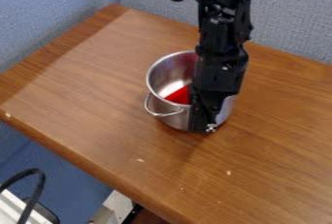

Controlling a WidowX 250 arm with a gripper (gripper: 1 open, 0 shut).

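A silver metal pot point(168, 74) with a wire handle on its near left side stands on the wooden table. A red object point(178, 96) shows inside it, partly hidden by my black arm. My gripper point(204, 121) is low at the right side of the pot, in front of it from this view. Its fingertips are dark and overlap the pot, so whether anything is between them is unclear.
The wooden table point(91, 102) is bare to the left and right of the pot. Grey padded walls stand behind and at the left. Beyond the near-left table edge lie a black cable and white equipment.
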